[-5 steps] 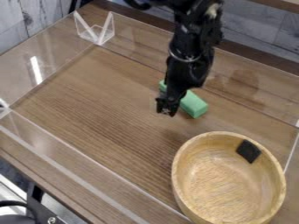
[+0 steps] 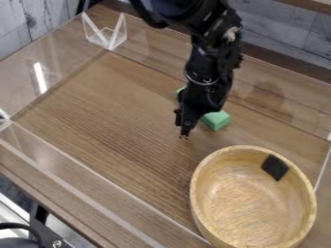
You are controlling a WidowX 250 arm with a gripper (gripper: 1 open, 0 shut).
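Note:
My black gripper is low over the middle of the wooden tray, shut, with nothing visible between its fingers. It is just in front of and left of a green object, which it partly hides.
A large round beige bowl with a small black block on its right rim fills the front right. A clear V-shaped holder stands at the back left. The left and middle of the tray are clear.
The arm has come down and toward the front, and now covers more of the green object.

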